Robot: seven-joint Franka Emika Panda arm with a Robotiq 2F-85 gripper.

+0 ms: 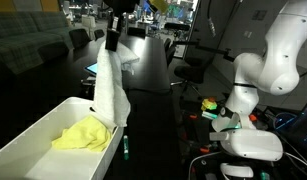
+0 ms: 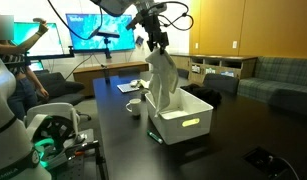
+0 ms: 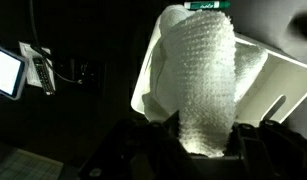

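Observation:
A white cloth hangs in long folds from my gripper, which is shut on its upper end. In the second exterior view the cloth dangles in front of and partly over the white box, the gripper high above it. Up close in the wrist view, the bunched cloth covers much of the box and hides the fingertips. A yellow cloth lies inside the box.
A green marker lies on the dark table beside the box. A white mug stands near the box. A black cloth or bag rests farther back. Open table lies in front of the box.

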